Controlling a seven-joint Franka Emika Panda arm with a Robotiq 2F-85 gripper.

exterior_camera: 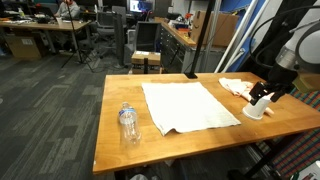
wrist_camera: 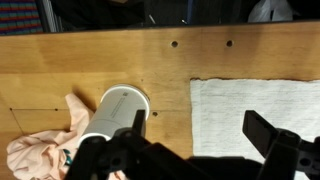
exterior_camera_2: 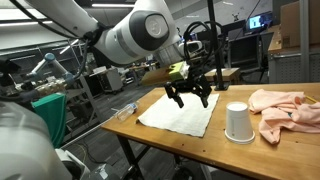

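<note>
My gripper (exterior_camera_2: 193,101) is open, fingers apart and nothing between them. In the wrist view its dark fingers (wrist_camera: 139,124) spread wide over the table, near the gap between a white cup and a white cloth. The white cup (exterior_camera_2: 238,122), apparently upside down, stands near the table edge, to the right of the gripper in exterior view 2. Part of the cup (wrist_camera: 122,108) is covered by a finger in the wrist view. In exterior view 1 the cup (exterior_camera: 256,110) shows just below the gripper. The white cloth (exterior_camera: 188,106) lies flat on the wooden table.
A crumpled pink cloth (exterior_camera_2: 283,112) lies beside the cup. A clear bottle (exterior_camera: 129,122) lies on its side at the table's other end. Bare wood (exterior_camera: 115,95) surrounds the white cloth, and the table's edge runs close to the cup.
</note>
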